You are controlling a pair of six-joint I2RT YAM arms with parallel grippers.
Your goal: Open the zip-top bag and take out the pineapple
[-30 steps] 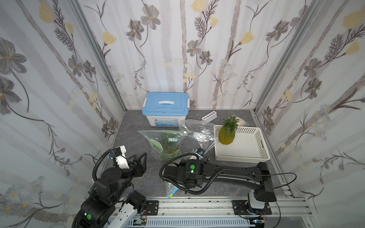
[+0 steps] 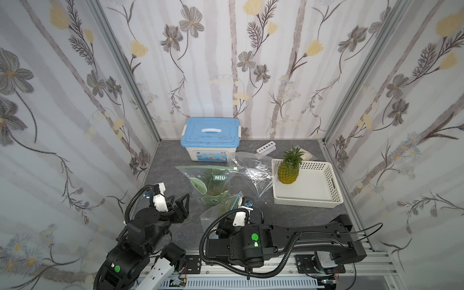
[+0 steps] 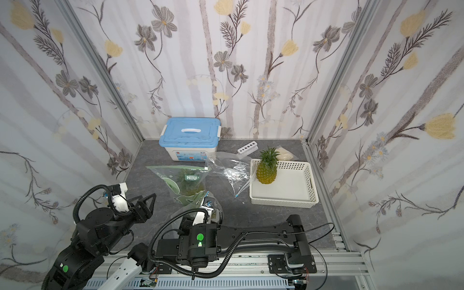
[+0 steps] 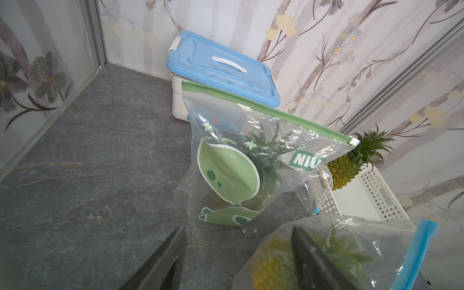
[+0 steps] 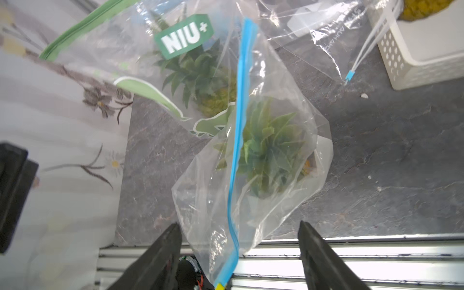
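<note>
A clear zip bag with blue seal (image 5: 270, 145) holds a pineapple at the front centre, beneath my open right gripper, nothing between its fingers. Behind it stands a green-sealed NIU bag (image 4: 227, 164) with another pineapple inside. My left gripper is at the left front, fingers parted, empty, short of both bags. A loose pineapple (image 2: 288, 170) sits in the white basket (image 2: 314, 198).
A blue-lidded box (image 2: 210, 133) stands at the back left. An empty clear bag (image 3: 229, 169) and a white power strip (image 3: 247, 148) lie beside it. The table's left part is otherwise clear.
My right arm has moved toward the front of the table. My left gripper has shifted slightly right and up in the top left view.
</note>
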